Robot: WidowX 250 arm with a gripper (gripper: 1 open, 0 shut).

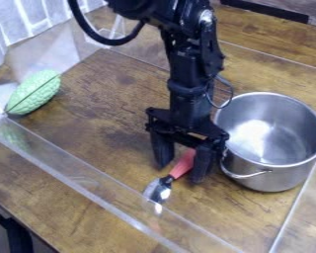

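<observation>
My black gripper (185, 156) is down at the table, its two fingers straddling the red handle of a metal spoon. The spoon's bowl (158, 193) points toward the front, and its red handle (181, 166) runs up between the fingers. Whether the fingers are closed on the handle cannot be told. Just right of the gripper stands a steel pot (273, 133).
A pale green patterned oval object (36, 92) lies at the left. Clear plastic strips (82, 183) border the wooden table (82, 119). Bare wood is free left of the gripper and behind the pot.
</observation>
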